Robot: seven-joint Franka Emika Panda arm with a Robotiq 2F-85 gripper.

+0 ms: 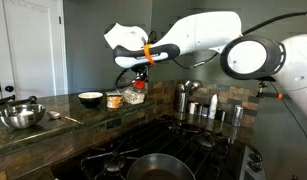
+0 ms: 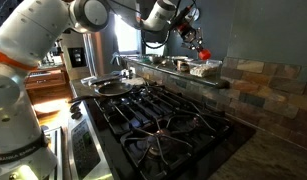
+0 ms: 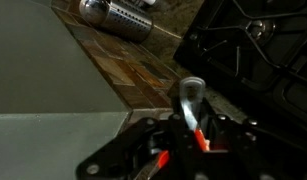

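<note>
High over the back ledge, my gripper points downward, shut on a small red object. In exterior view 2 the same red object hangs from the fingers just above a clear container on the ledge. The wrist view shows a pale, shiny rounded piece with orange-red below it, between the dark fingers. What exactly the object is, I cannot tell.
The clear container stands on the ledge beside an orange-and-white can. A black bowl and a metal bowl are farther left. Below are the stove's black grates and a dark pan. Metal canisters stand on the right.
</note>
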